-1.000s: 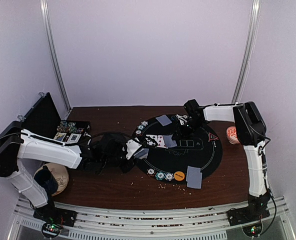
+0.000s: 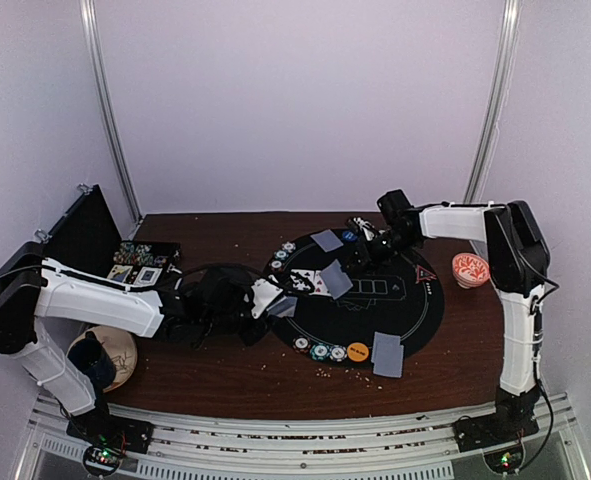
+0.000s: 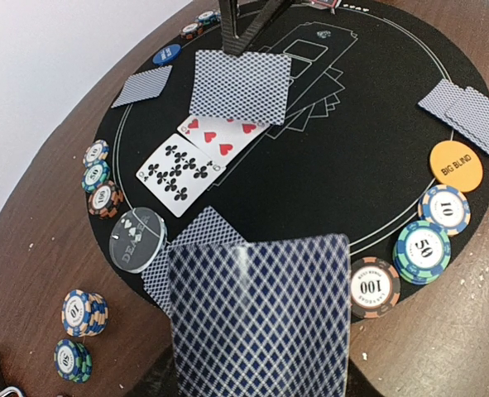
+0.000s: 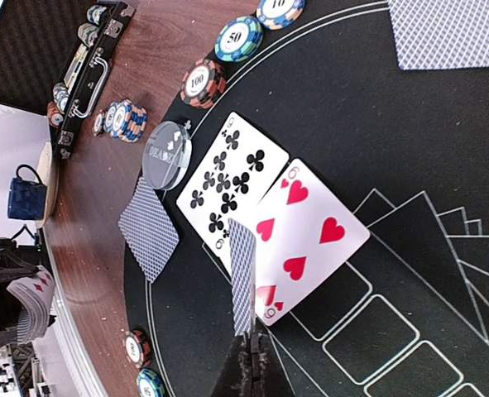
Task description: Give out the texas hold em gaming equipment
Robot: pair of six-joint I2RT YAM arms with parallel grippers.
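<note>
On the black poker mat, a six of hearts and a nine of clubs lie face up. My left gripper is shut on a card deck at the mat's left edge. My right gripper is shut on a single face-down card, held above the face-up cards. Pairs or single face-down cards lie around the rim, with a dealer button and a big blind button.
Chip stacks ring the mat. An open chip case, a mug on a coaster and a red bowl stand at the sides.
My right arm has risen, with the card in its gripper moving too. The left arm has stayed in place.
</note>
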